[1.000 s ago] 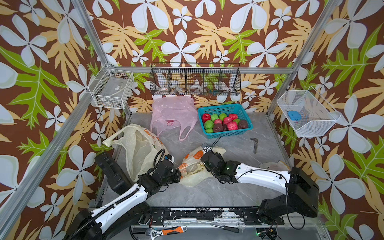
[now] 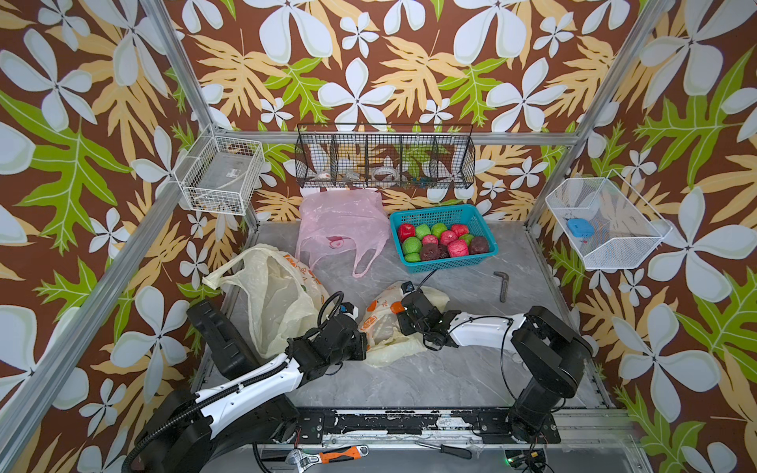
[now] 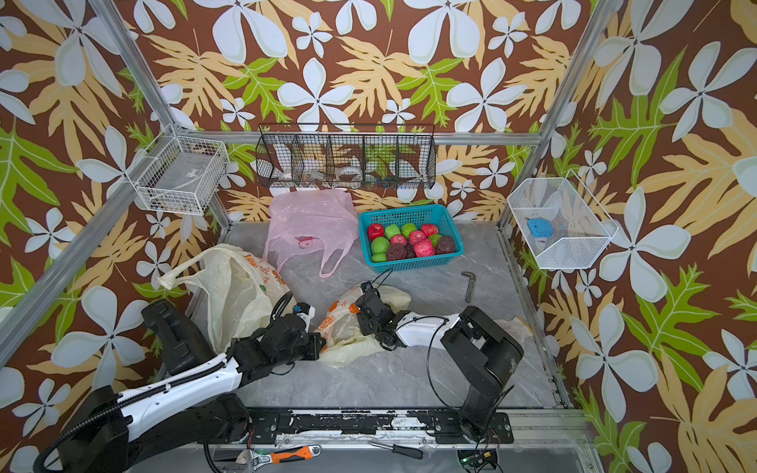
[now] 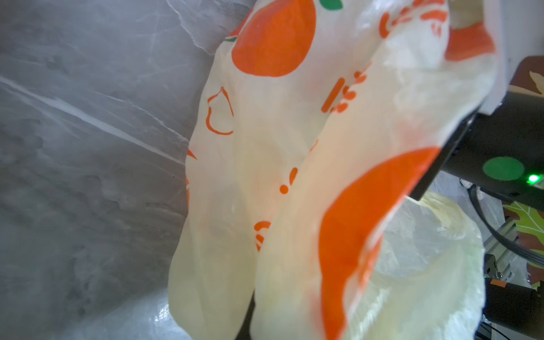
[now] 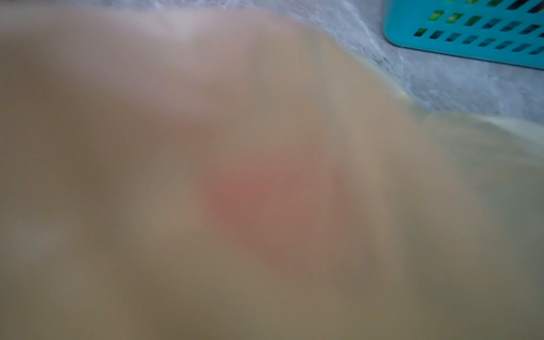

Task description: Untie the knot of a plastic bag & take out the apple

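Note:
A cream plastic bag with orange print (image 2: 380, 328) lies crumpled between my two grippers, at the middle front of the table. My left gripper (image 2: 365, 347) reaches its left side, shut; in the left wrist view a dark fingertip (image 4: 247, 322) shows among the bag's folds, but a pinch on the film cannot be made out. My right gripper (image 2: 400, 317) is at the bag's right part, its fingers mostly covered by plastic. Blurred film (image 5: 141, 238) fills most of the right wrist view, with a reddish patch that may be print or fruit. Neither knot nor apple shows clearly.
Another cream bag (image 2: 268, 307) lies at left, a pink bag (image 2: 339, 216) behind. A teal basket (image 2: 443, 263) holds several fruits at the back. A hex key (image 2: 503, 286) lies at right. Bare table (image 2: 473, 378) shows at front right.
My left gripper has moved right and slightly down onto the bag's left side. The right forearm has swung leftward and up, its gripper shifting slightly left; the bag's folds have shifted.

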